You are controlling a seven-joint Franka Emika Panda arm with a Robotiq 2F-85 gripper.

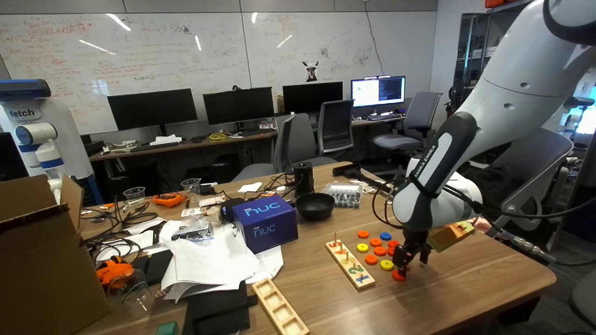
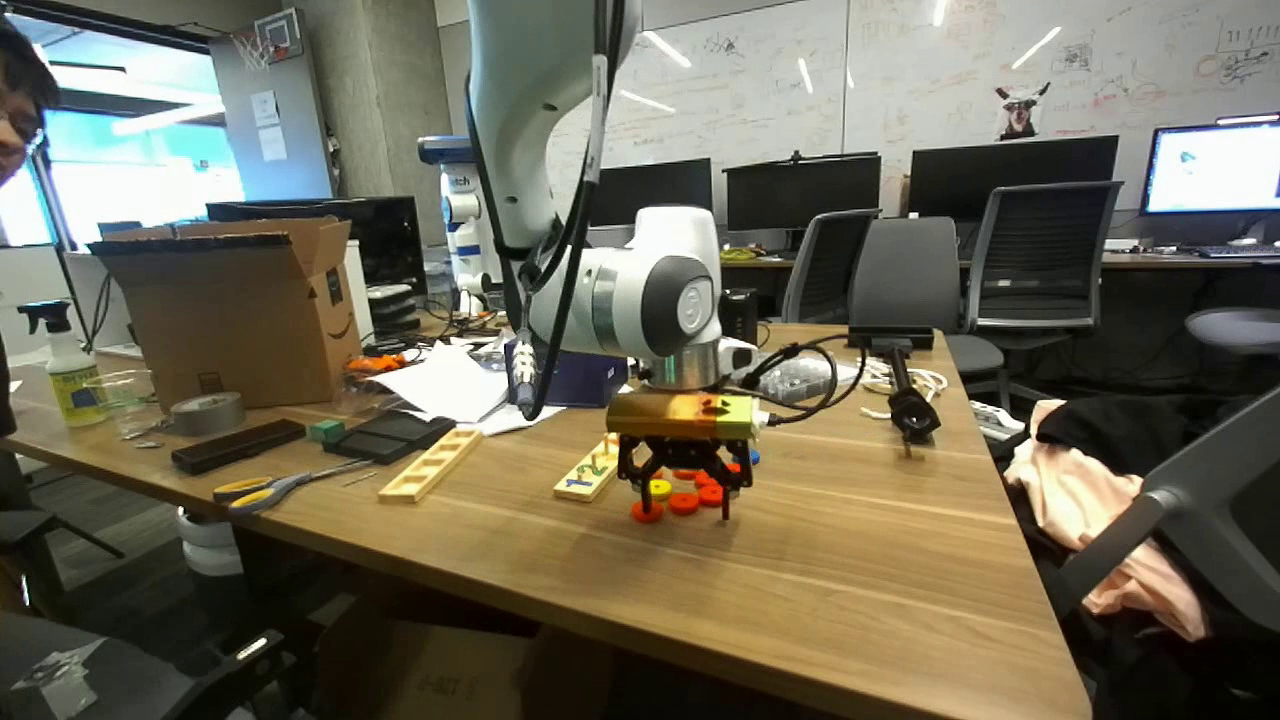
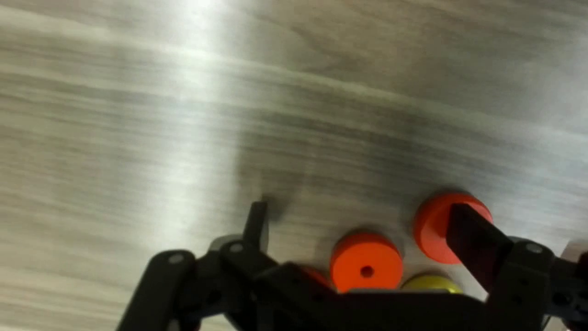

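My gripper is low over the table with its fingers apart and bare table between the fingertips. In the wrist view, the right finger overlaps a red disc; whether it touches the disc's top or its side I cannot tell. An orange-red disc with a centre hole and part of a yellow disc show beside it, along the gripper's lower edge. The wooden peg board with painted numbers stands left of the loose discs in exterior view 1. A blue disc lies at the back of the group.
A slotted wooden tray lies further left, near papers and a blue box. Behind are a black bowl and a clear parts case. The table's right side is clear.
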